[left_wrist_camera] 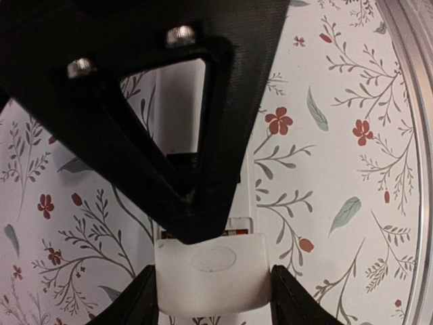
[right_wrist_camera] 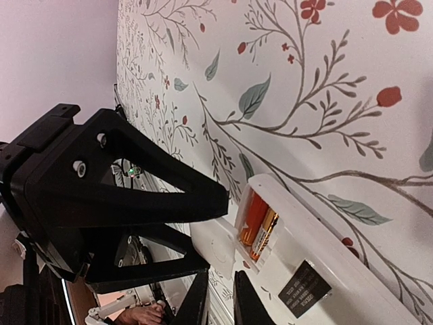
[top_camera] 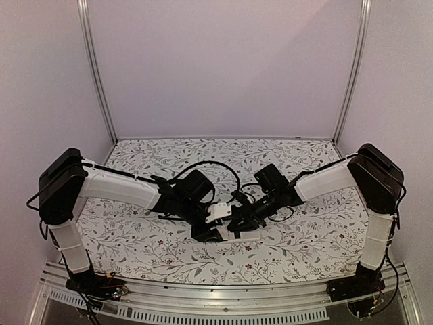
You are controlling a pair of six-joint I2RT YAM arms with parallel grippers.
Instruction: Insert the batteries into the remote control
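Observation:
The white remote (right_wrist_camera: 345, 298) lies on the floral surface, its battery bay showing orange batteries (right_wrist_camera: 257, 223). My left gripper has its fingers either side of the white battery cover (left_wrist_camera: 213, 267) at the remote's end; whether they grip it is unclear. In the right wrist view that cover stands tilted beside the bay. My right gripper is low over the remote's side, fingertips a little apart at the frame's bottom; what lies between them is hard to see. In the top view both grippers largely hide the remote.
The floral work surface (top_camera: 149, 250) is otherwise clear around the two arms. Pale walls enclose the back and sides, and a metal rail (top_camera: 216, 291) runs along the front edge.

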